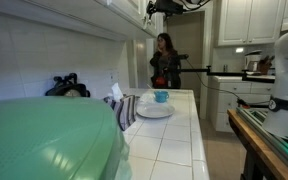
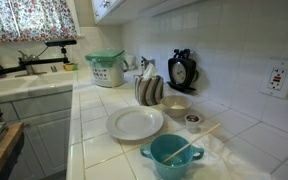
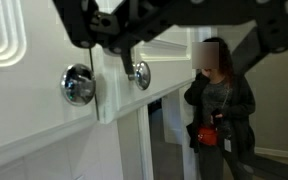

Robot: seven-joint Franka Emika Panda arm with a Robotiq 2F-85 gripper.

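High up beside the white upper cabinets [image 1: 134, 10], my gripper [image 1: 165, 8] appears at the top of exterior view 1. Dark, blurred fingers fill the top of the wrist view and stand apart, so the gripper is open, with no object visible between them. Just below them, two round metal knobs are close by: one knob [image 3: 78, 85] on the left door and another knob [image 3: 141, 75] on the door to its right. Both cabinet doors look shut. Exterior view 2 does not show the gripper.
A person [image 3: 220, 105] stands beyond the cabinets. On the tiled counter are a white plate [image 2: 135, 123], a teal pot [image 2: 172, 155] with a utensil, a bowl [image 2: 175, 105], a striped holder [image 2: 149, 91], a black clock [image 2: 185, 72] and a green-lidded basket [image 2: 107, 68].
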